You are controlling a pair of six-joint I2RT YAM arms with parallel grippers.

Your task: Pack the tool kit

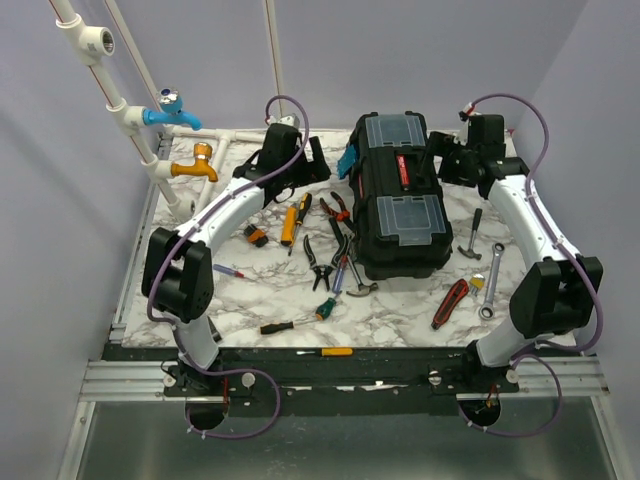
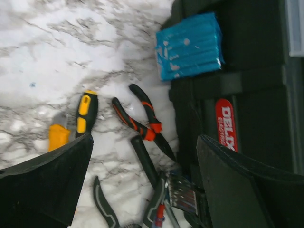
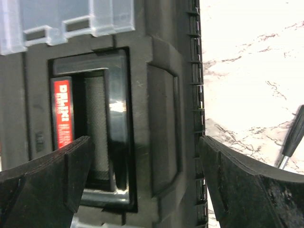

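A closed black toolbox (image 1: 373,207) with clear lid compartments stands right of the table's centre. Against its far left side leans a blue packet (image 2: 190,46). My left gripper (image 1: 318,160) hangs open, left of the box, with nothing between its fingers. Below it in the left wrist view are orange-black pliers (image 2: 151,130), a yellow-black screwdriver (image 2: 86,112) and an orange-handled tool (image 2: 59,137). My right gripper (image 1: 438,160) is open at the box's right side; its fingers (image 3: 61,183) stand either side of the box's right edge, and whether they touch it cannot be told.
Black-handled pliers (image 1: 321,269), a hammer (image 1: 362,289) and screwdrivers lie left of the box. On its right are another hammer (image 1: 471,238), a wrench (image 1: 492,284) and a red knife (image 1: 449,304). Pipes with taps (image 1: 198,166) line the back left.
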